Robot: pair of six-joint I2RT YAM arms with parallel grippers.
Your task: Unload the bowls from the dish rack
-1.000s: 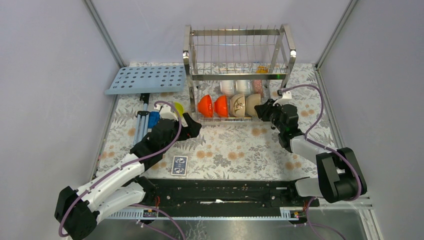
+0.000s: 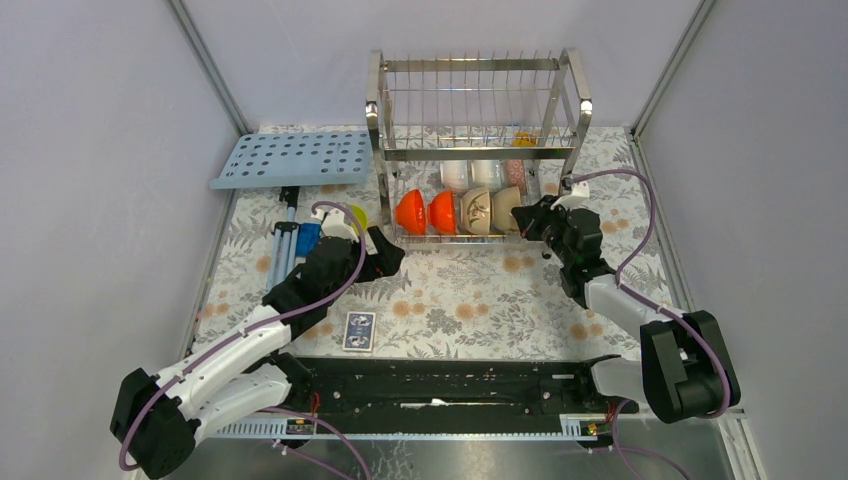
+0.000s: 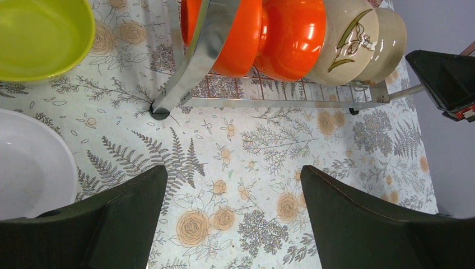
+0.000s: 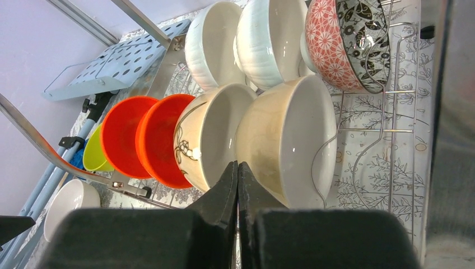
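Note:
In the right wrist view my right gripper is shut with nothing between its fingers. Just beyond its tips, outside the fingers, a plain cream bowl (image 4: 269,129) stands on edge in the rack (image 2: 465,153). Left of it lean a flower-painted cream bowl (image 4: 190,140) and two orange bowls. Behind them are two white bowls and a red-patterned bowl (image 4: 327,45). My left gripper stands open and empty over the cloth, in front of the rack.
A green bowl (image 3: 42,39) and a white bowl (image 3: 31,165) sit left of the rack. A blue perforated shelf (image 2: 295,160) is at the back left, and a card box (image 2: 359,331) lies near the front. The cloth before the rack is mostly clear.
My right gripper has drawn slightly back from the cream bowl. The bowl remains in the rack. The left arm barely moved.

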